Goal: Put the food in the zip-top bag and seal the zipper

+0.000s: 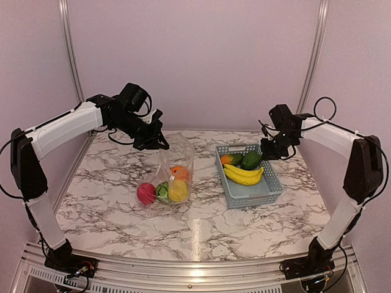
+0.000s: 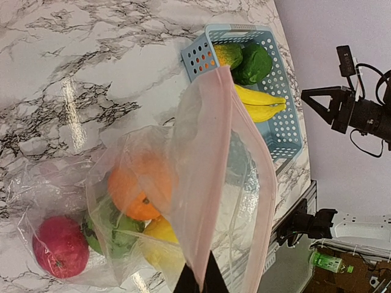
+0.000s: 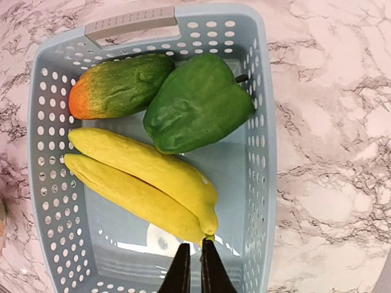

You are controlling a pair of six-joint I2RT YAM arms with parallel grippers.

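A clear zip top bag with a pale pink zipper edge stands with its mouth parted. Inside it lie a red fruit, a green vegetable, an orange fruit and a yellow one. My left gripper is shut on the bag's rim. Two yellow bananas, a green pepper and an orange-green papaya rest in the blue basket. Over the basket's right side, my right gripper is shut, its fingers close together. No food shows between them.
Bare marble table lies in front of the bag and basket, with a gap between them. The basket's raised, perforated walls surround its food. Walls enclose the table at the back and sides.
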